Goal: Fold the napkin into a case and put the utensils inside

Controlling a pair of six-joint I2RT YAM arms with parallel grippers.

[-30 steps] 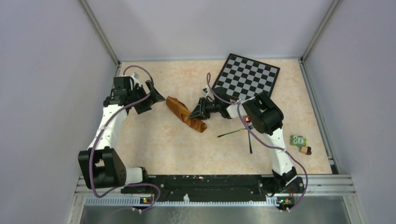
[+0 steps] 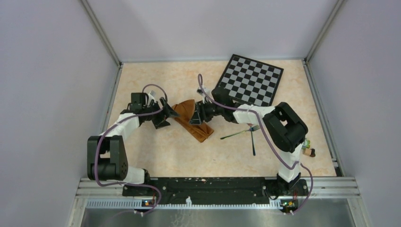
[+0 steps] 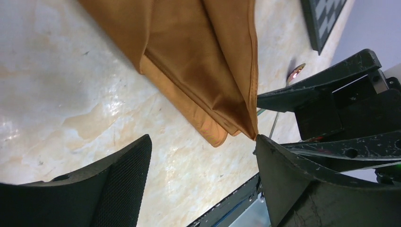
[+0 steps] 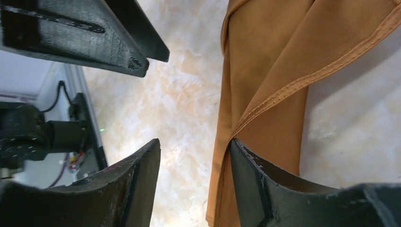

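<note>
The brown napkin (image 2: 202, 133) lies in a long slanted strip with loose folds on top. At its left end stands my left gripper (image 2: 173, 120), part open; in the left wrist view its fingers (image 3: 130, 177) are spread, with nothing held between them. My right gripper (image 2: 196, 122) is over the napkin's middle, also part open. In the right wrist view a raised napkin edge (image 4: 283, 92) touches one of its fingers (image 4: 250, 175), while the other stands clear. A fork (image 2: 231, 135) and a blue-handled spoon (image 2: 253, 145) cross to the right; the right arm partly covers the spoon.
A checkered board (image 2: 250, 78) lies at the back right. Small items, including a brown block (image 2: 309, 152), sit at the right edge, partly behind the right arm. The table's front middle is clear.
My left gripper went right and slightly toward the front, to the napkin's left end. The right gripper has moved slightly left. The napkin shifted with them, and its folds look looser and wider.
</note>
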